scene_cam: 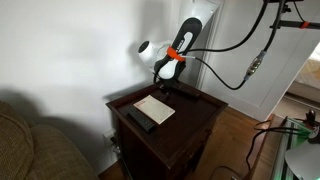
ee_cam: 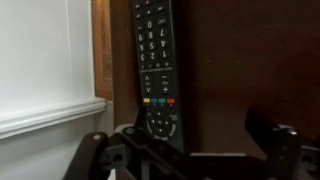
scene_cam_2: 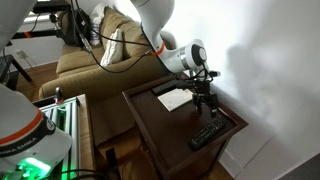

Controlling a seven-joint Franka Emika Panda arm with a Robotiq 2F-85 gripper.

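In the wrist view a black remote (ee_cam: 158, 75) with numbered and coloured buttons lies lengthwise on the dark tabletop, left of centre. The same remote (scene_cam_2: 208, 133) shows near the cabinet's corner in exterior view 2. My gripper stands open, its fingers wide apart at the bottom of the wrist view. The left finger overlaps the remote's lower end in that view; whether they touch I cannot tell. In exterior view 2 the gripper (scene_cam_2: 205, 102) hangs over the tabletop, between the remote and a white sheet of paper (scene_cam_2: 175, 99).
A second dark remote-like object (scene_cam: 141, 120) lies beside the paper (scene_cam: 153, 109) on the brown cabinet top (scene_cam: 185, 120). A white wall (scene_cam: 70, 50) runs close behind the cabinet. Bare tabletop lies right of the remote in the wrist view.
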